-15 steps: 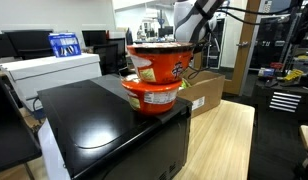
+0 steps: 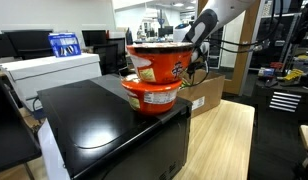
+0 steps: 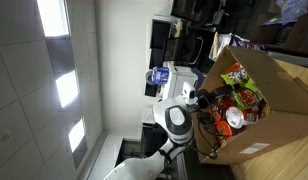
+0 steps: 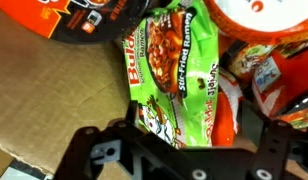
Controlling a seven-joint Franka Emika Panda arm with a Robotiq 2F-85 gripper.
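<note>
In the wrist view a green ramen packet (image 4: 179,70) lies face up, lettering visible, in a cardboard box (image 3: 279,92). My gripper is open above it, one finger on either side of the packet's lower part; whether they touch it cannot be told. Beside the packet are a black-and-red bowl (image 4: 79,18) at upper left and a red bowl (image 4: 262,15) at upper right. From the second exterior view, the gripper (image 3: 201,103) is at the box's left side, with its fingertips hard to make out.
Several colourful packets and bowls crowd the box. Two stacked red bowls (image 2: 156,78) stand on a black cabinet (image 2: 89,115) in the foreground. The wooden table (image 2: 222,140) is clear in front of the box.
In the first exterior view the arm has come down toward the box and shifted right over the last second. The stacked bowls and the box have stayed put.
</note>
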